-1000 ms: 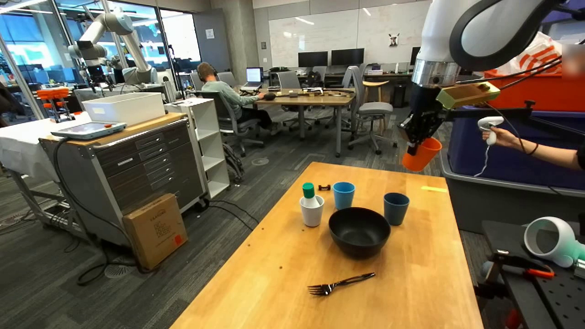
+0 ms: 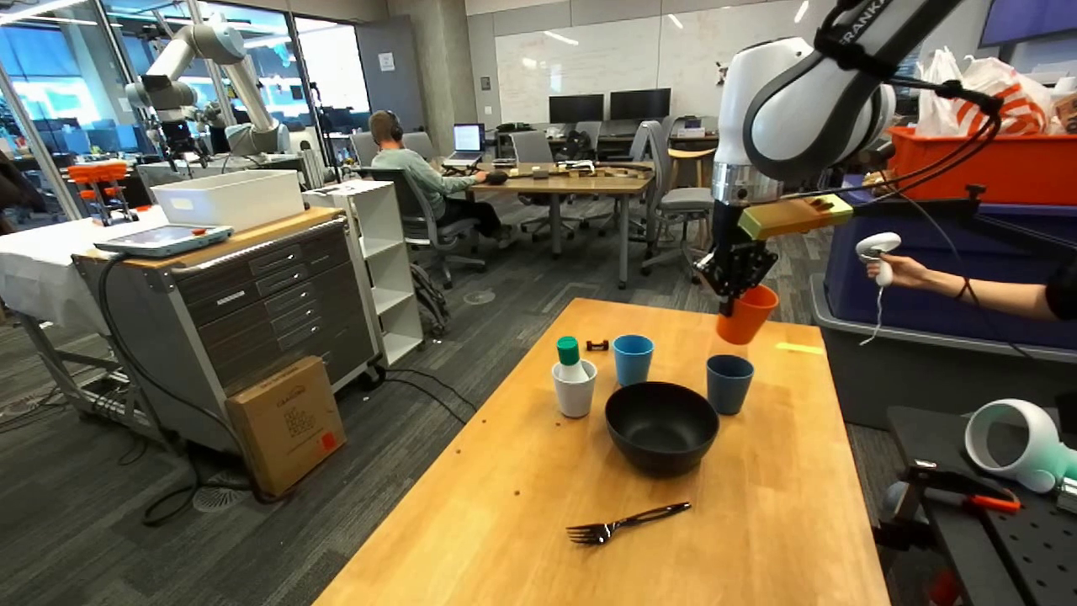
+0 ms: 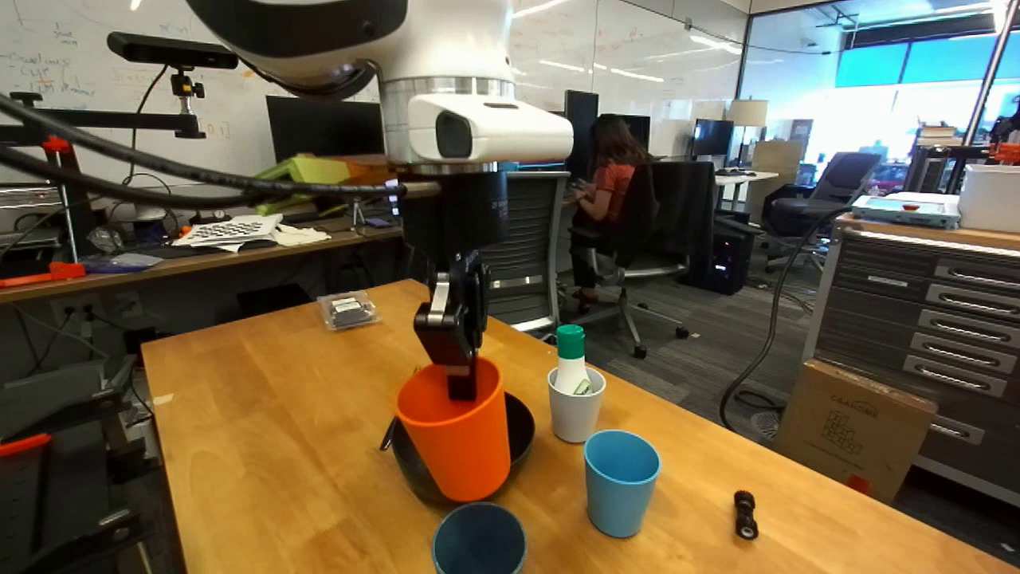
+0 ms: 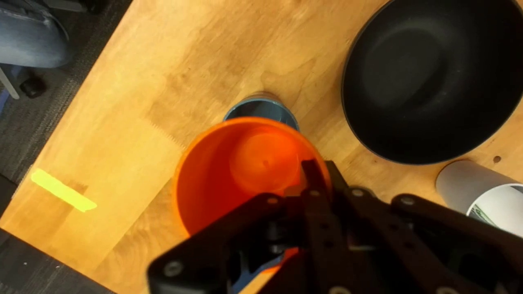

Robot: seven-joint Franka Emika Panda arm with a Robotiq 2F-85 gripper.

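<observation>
An orange cup (image 3: 465, 445) hangs above the table, slightly tilted, gripped by its rim. My gripper is shut on that rim, one finger (image 3: 461, 384) inside the cup. Looking into the cup in the wrist view, I see no contents. A dark blue cup (image 2: 729, 385) stands upright on the table; in the wrist view the orange cup partly covers it. The light blue cup (image 2: 633, 360) stands beside it. Close by are the black bowl (image 2: 661, 429), empty in the wrist view, and a white cup (image 2: 575, 392) holding a green-capped bottle (image 2: 570, 355).
A black fork (image 2: 628, 523) lies on the near part of the table in exterior view 1. A small black object (image 3: 745, 515) lies beyond the light blue cup. Yellow tape (image 4: 63, 190) marks one table corner, with bare wood around it.
In exterior view 1 the arm and the orange cup have moved left and somewhat lower, closer to the dark blue cup. The objects on the table have stayed put.
</observation>
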